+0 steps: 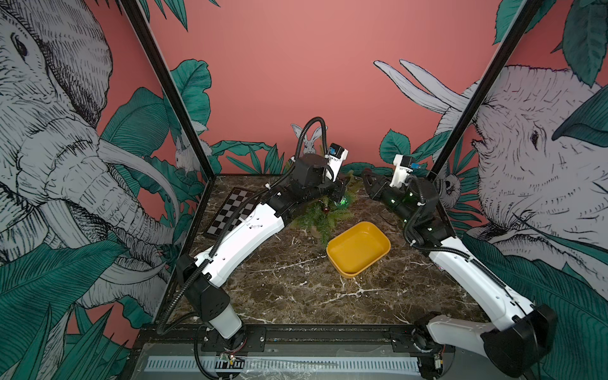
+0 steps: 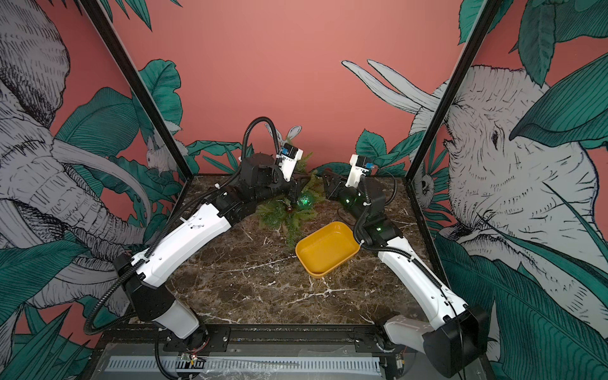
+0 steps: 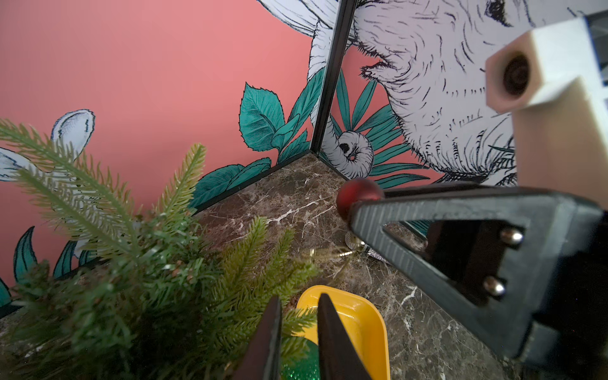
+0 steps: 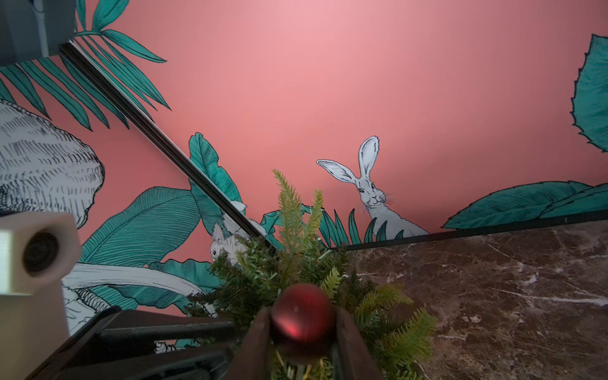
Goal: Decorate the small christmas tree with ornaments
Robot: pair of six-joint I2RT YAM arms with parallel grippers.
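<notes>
The small green tree (image 1: 321, 219) stands on the table under my left arm; its branches (image 3: 145, 278) fill the lower left of the left wrist view. My left gripper is at the tree's right side, its two fingers apart with a visible gap. Below and behind them shows a glittery green ornament (image 3: 305, 364), also seen among the branches as a green ball (image 2: 306, 200). My right gripper is shut on a shiny red ornament (image 4: 302, 313). It holds this red ball (image 3: 354, 196) to the right of the tree, apart from the branches.
An empty yellow tray (image 1: 359, 249) lies in front of the tree. A checkered board (image 1: 229, 214) rests at the back left, partly behind my left arm. The front of the marble table (image 1: 285, 294) is clear. The two grippers face each other closely.
</notes>
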